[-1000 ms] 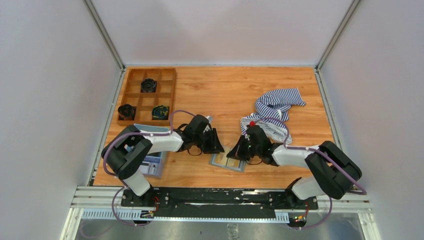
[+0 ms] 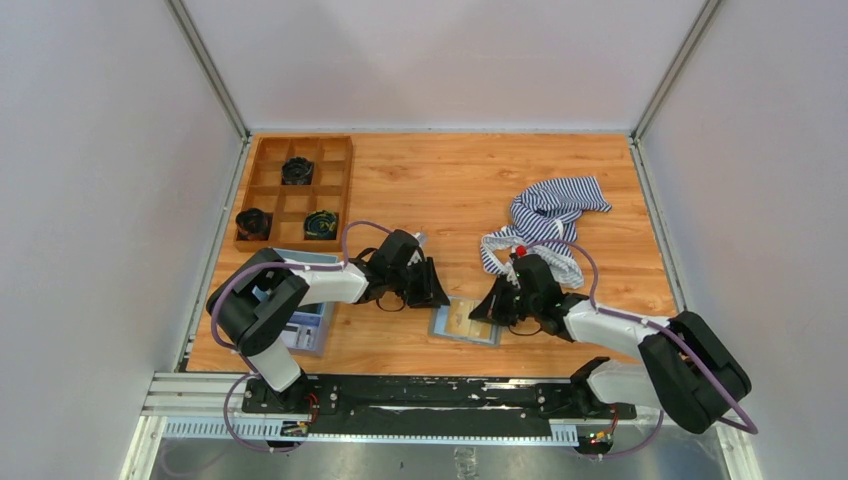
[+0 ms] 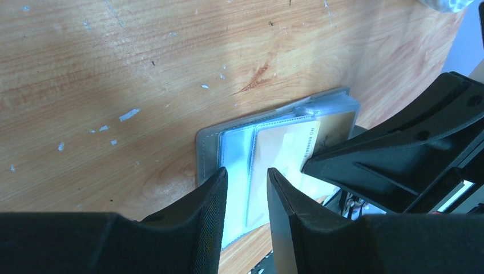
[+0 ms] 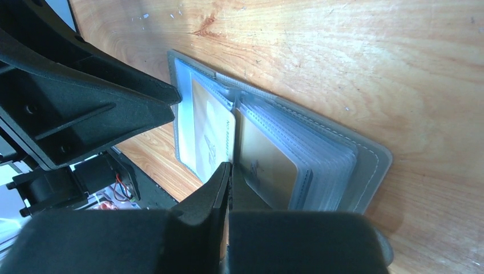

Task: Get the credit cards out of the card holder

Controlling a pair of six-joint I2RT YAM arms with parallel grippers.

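Observation:
A grey card holder with clear sleeves (image 4: 362, 154) lies spread on the table between my two grippers. A cream card (image 3: 282, 151) sticks partway out of the sleeve on the holder's left side, its edge towards the middle. A tan card (image 4: 265, 165) sits in the top sleeve of the stack on the right side. My right gripper is shut, its tips at the cream card's inner edge; whether the card is pinched between them is hidden. Over the left sleeve, my left gripper stands partly open, fingers apart, with nothing seen gripped between them.
A wooden compartment tray (image 2: 345, 190) with several dark round items stands at the back left. A clear-lidded box (image 2: 312, 335) lies under the left arm. Striped cloth (image 2: 560, 205) is bunched behind the right arm. The table's back middle is free.
The right gripper has moved right. The cream card has shifted right out of its sleeve, baring a blue strip at the left. The holder has slid slightly right; the left arm barely moved.

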